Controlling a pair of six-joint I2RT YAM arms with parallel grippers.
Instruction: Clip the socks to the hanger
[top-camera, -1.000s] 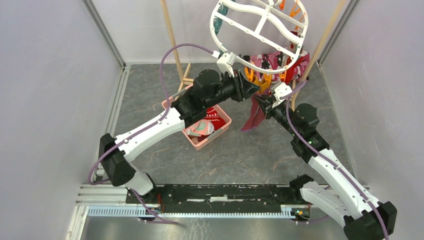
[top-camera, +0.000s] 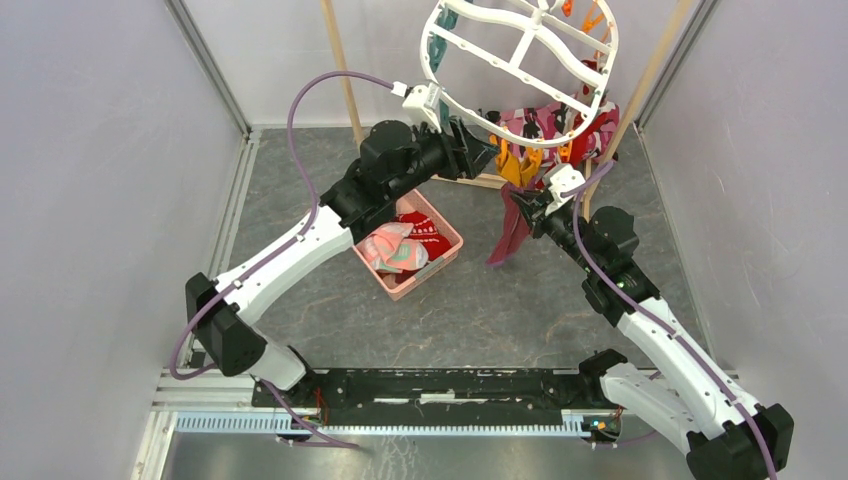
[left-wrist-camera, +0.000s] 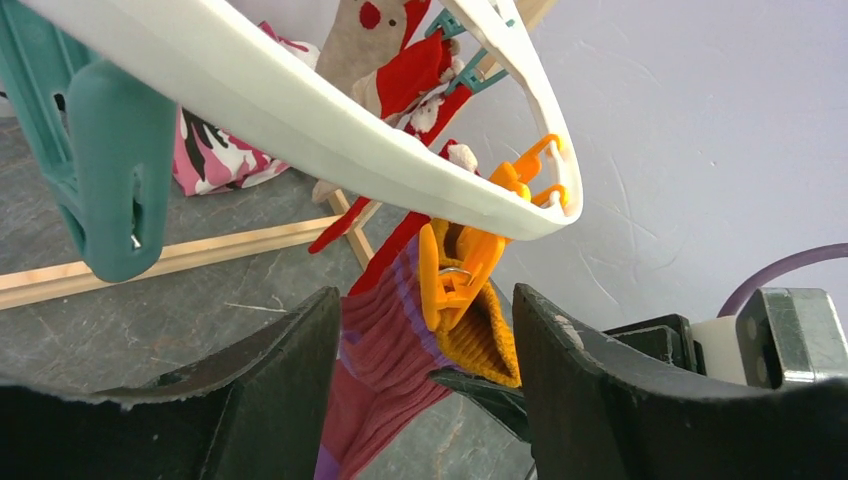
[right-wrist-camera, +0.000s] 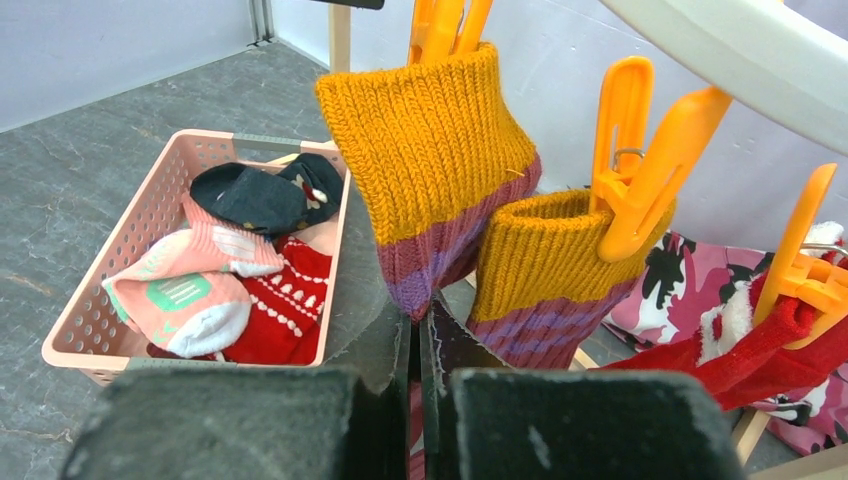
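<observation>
A pair of ribbed socks (right-wrist-camera: 430, 150), mustard at the cuffs with maroon and purple stripes below, hangs beneath the white hanger (top-camera: 510, 70). On the right-hand cuff (right-wrist-camera: 550, 245) sits an orange clip (right-wrist-camera: 650, 170). Another orange clip (left-wrist-camera: 455, 285) is at the other cuff; whether its fingers hold the cloth I cannot tell. My right gripper is shut, pinching the sock just under the mustard band. Left of the clips, by the hanger's rim, my left gripper (top-camera: 485, 148) stands open, its fingers (left-wrist-camera: 285, 370) wide apart, the clip and socks visible beyond the gap.
A pink basket (top-camera: 447, 252) with several socks is on the floor below the left arm. Teal clips (left-wrist-camera: 120, 170) hang at the hanger's left side. Red Christmas socks (right-wrist-camera: 770, 350) and pink camouflage cloth (top-camera: 535, 122) lie behind. Wooden poles (top-camera: 345, 75) stand either side.
The left gripper drew back leftward from the clips and a little farther up the view. My right arm stays in place, at the sock.
</observation>
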